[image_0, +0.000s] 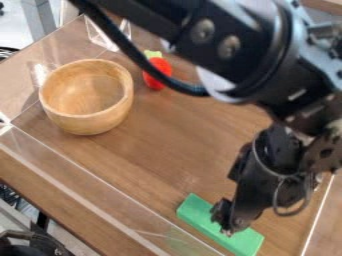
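My dark gripper (234, 210) is low at the lower right, its fingers open over the middle of a green block (245, 240) that lies on the wooden table near its front. The fingers partly hide the block, and whether they touch it cannot be seen.
A wooden bowl (86, 95) stands at the upper left. A red object (158, 74) with a yellow-green piece behind it is at the back, partly behind the arm. The middle of the table (154, 150) is clear. Clear edging runs along the table's left and front.
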